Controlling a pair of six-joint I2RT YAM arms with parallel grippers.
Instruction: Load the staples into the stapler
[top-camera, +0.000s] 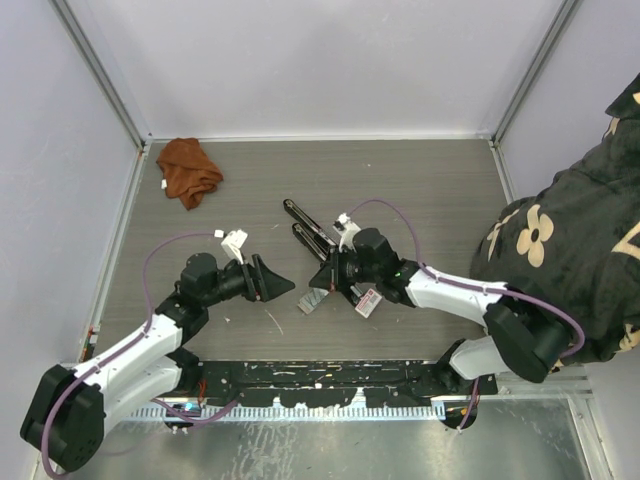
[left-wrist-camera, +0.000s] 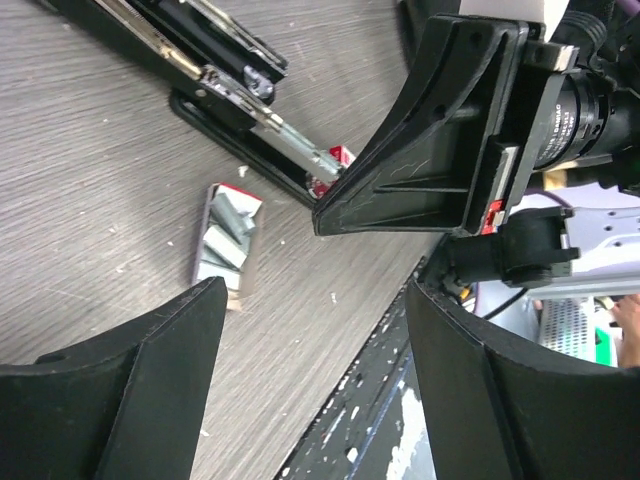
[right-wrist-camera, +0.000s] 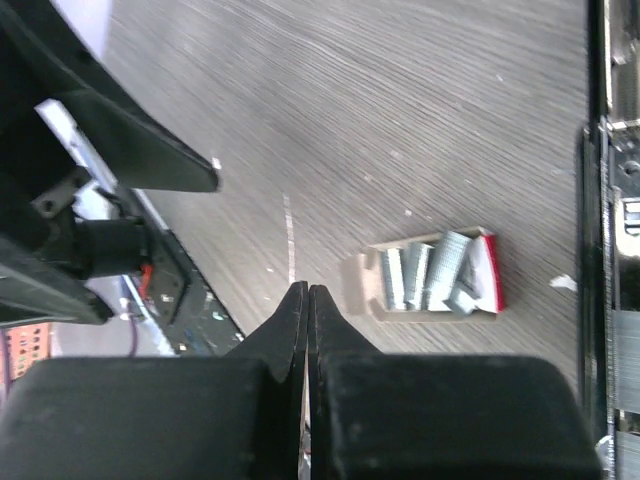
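Note:
In the right wrist view a small open box lies on the table with several grey staple strips inside. My right gripper hangs near it, shut, with nothing between its fingers; the strips are outside them. The long black stapler lies opened out, its hinged parts side by side. Its metal channel runs toward the right gripper in the left wrist view. Left of the box, my left gripper stands open and empty, its two fingers wide apart.
A white and red box lies right of the stapler's near end. A brown cloth rests at the back left, and a dark flowered cover fills the right side. The rear right of the table is otherwise clear.

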